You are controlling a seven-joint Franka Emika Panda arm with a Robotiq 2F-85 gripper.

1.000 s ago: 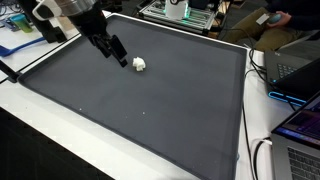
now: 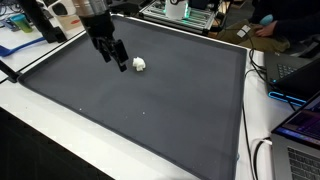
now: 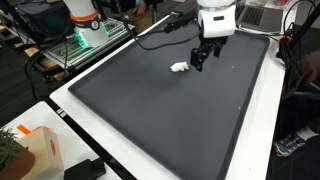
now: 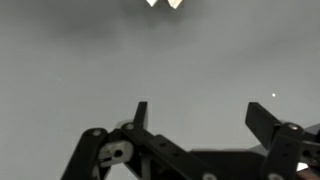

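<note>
A small white crumpled object (image 2: pixel 138 64) lies on the dark grey mat (image 2: pixel 170 105), toward its back left in exterior view 1. In exterior view 2 the same white object (image 3: pixel 180 67) rests left of my gripper (image 3: pixel 207 60). Only a bit of something white (image 4: pixel 172 3) shows at the top edge of the wrist view. My gripper is open there, its two fingers wide apart with bare mat between them. The fingers hang above the mat, beside the white object and apart from it.
Most of the mat is clear. Laptops (image 2: pixel 298 130) stand off its right side in exterior view 1, with a seated person (image 2: pixel 265 30) behind. A potted plant (image 3: pixel 14 155) and a white and orange object (image 3: pixel 40 147) occupy the near left of exterior view 2.
The gripper has shifted slightly and its hand has turned, so the fingers look closer in line in exterior view 1. The white object has stayed in place.
</note>
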